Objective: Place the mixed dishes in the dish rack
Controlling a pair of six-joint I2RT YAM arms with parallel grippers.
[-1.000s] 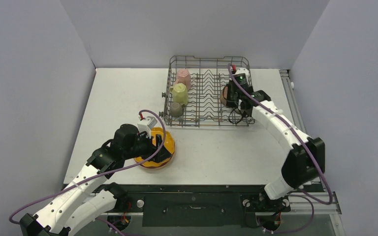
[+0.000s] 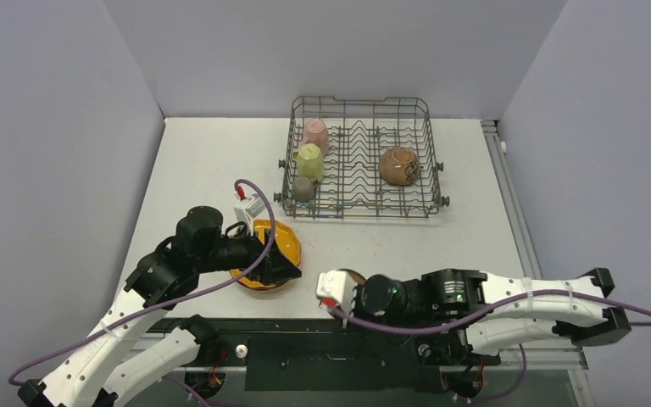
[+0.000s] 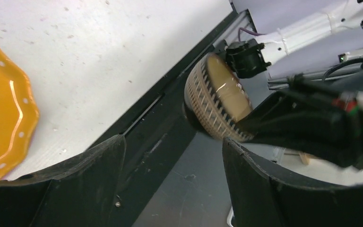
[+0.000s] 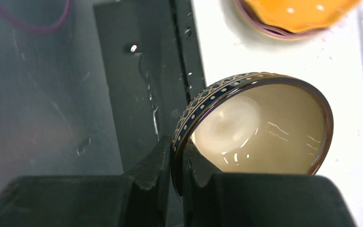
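A patterned bowl [image 4: 264, 127] with a beige inside and dark rim is gripped at its edge by my right gripper. In the left wrist view that bowl [image 3: 212, 99] hangs tilted near the table's front edge; in the top view the right arm mostly hides it. My left gripper stands open with nothing between its fingers, over the orange plate [image 2: 288, 243]. Under that plate a purplish dish edge [image 4: 283, 33] shows. Inside the dish rack [image 2: 360, 208] are a pink mug [image 2: 315, 134], a yellow-green mug [image 2: 309, 161], a small grey cup [image 2: 303, 189] and a brown bowl [image 2: 398, 167].
The rack's middle is empty, between the cups on its left and the brown bowl on its right. White table [image 2: 466, 246] lies clear in front of the rack. Grey walls [image 2: 593, 170] close in the back and sides.
My right arm has swung from the rack's right side down to the table's front edge, carrying the patterned bowl. The brown bowl in the rack is uncovered. The left arm has shifted slightly.
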